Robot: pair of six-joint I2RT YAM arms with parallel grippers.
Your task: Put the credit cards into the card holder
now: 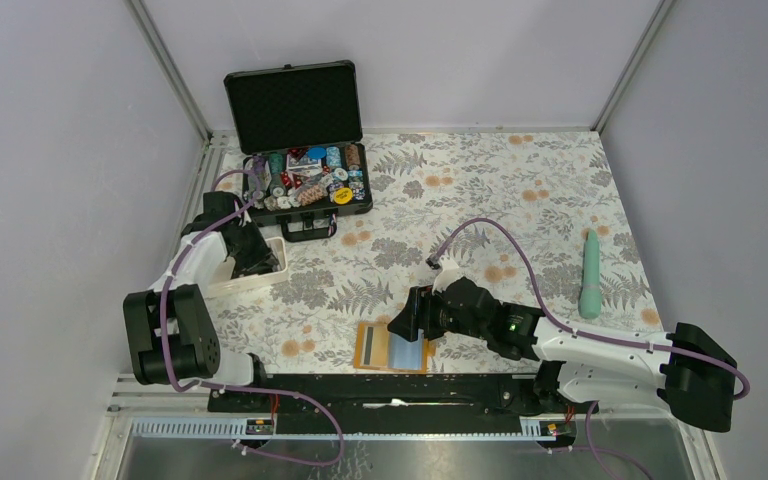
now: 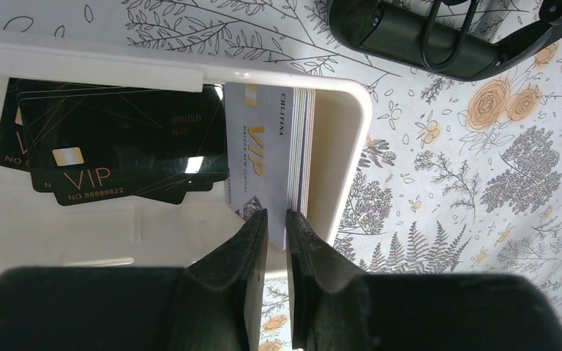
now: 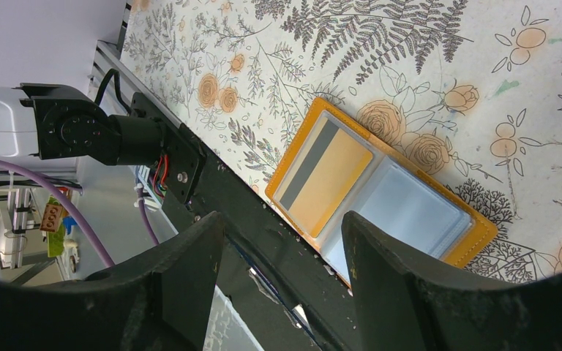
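In the left wrist view a row of silver VIP cards [image 2: 267, 139] leans at the right end of the cream tray [image 2: 336, 146]. Black VIP cards [image 2: 117, 139] lie overlapped beside them. My left gripper is at the near end of the silver cards, its fingers a narrow gap apart. A corner of the front silver card shows in that gap; whether the fingers touch it I cannot tell. The orange card holder [image 3: 380, 139] lies open on the table, with clear pockets. Above it my right gripper is open and empty.
An open black case [image 1: 293, 110] of poker chips stands behind the tray. A green cylinder [image 1: 590, 275] lies far right. Patterned tablecloth [image 1: 460, 200] is clear across the middle. The holder lies close to the table's front edge.
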